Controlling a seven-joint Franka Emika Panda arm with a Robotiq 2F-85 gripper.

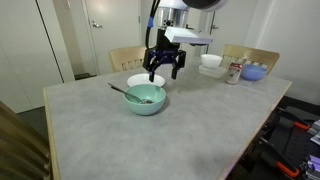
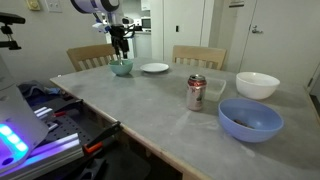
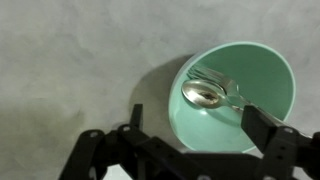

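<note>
A mint green bowl (image 1: 146,101) stands on the grey table, with a spoon (image 3: 204,94) and a fork (image 3: 216,77) lying in it. One utensil's handle leans out over the rim in exterior view 1. My gripper (image 1: 164,75) points down above the table, a little higher than the bowl and towards its right. Its fingers are apart with nothing between them. Looking down from the wrist, the bowl fills the right part of the picture, and the right finger (image 3: 260,127) covers part of its rim.
A white plate (image 2: 155,68) lies behind the bowl. Further along the table are a can (image 2: 196,93), a clear container (image 2: 204,87), a blue bowl (image 2: 251,118) and a white bowl (image 2: 257,85). The table's near left part (image 1: 90,140) is bare.
</note>
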